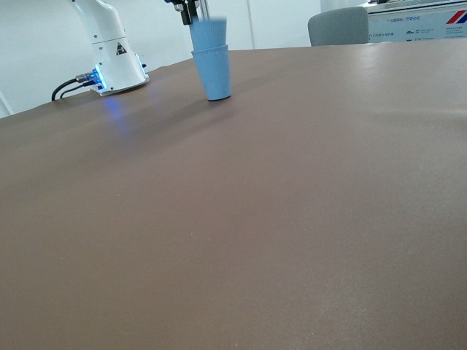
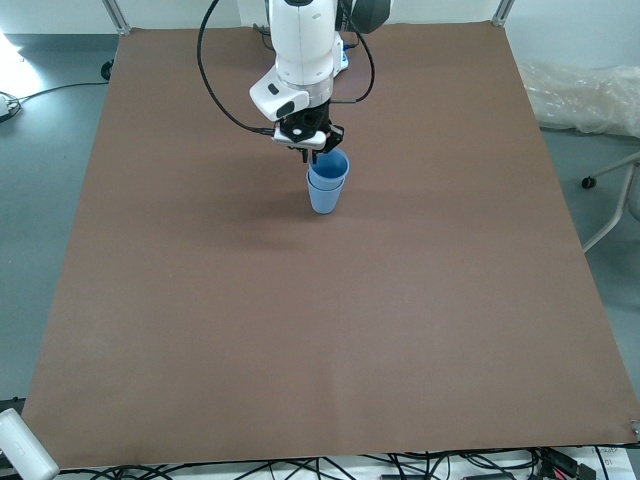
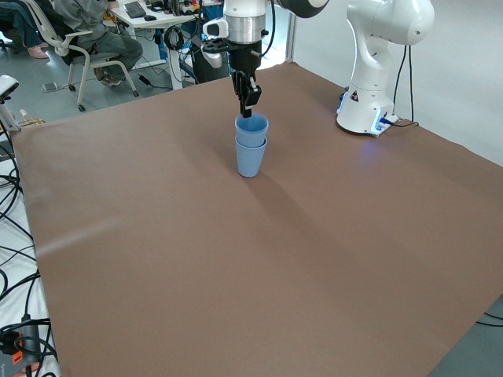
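Observation:
Two light blue cups stand stacked on the brown table (image 2: 320, 320): a lower cup (image 3: 249, 163) and an upper cup (image 3: 251, 126) nested in it, seen also as the lower cup (image 1: 211, 75) and upper cup (image 1: 209, 34) in the top view. My gripper (image 3: 247, 107) is over the stack, its fingertips at the upper cup's rim. Whether it grips that rim or is open is hard to tell.
The table is otherwise bare, with wide free room around the cups. The white arm base (image 3: 363, 110) stands at the table's edge. Cables run along another edge, and a chair and a seated person are beyond the table.

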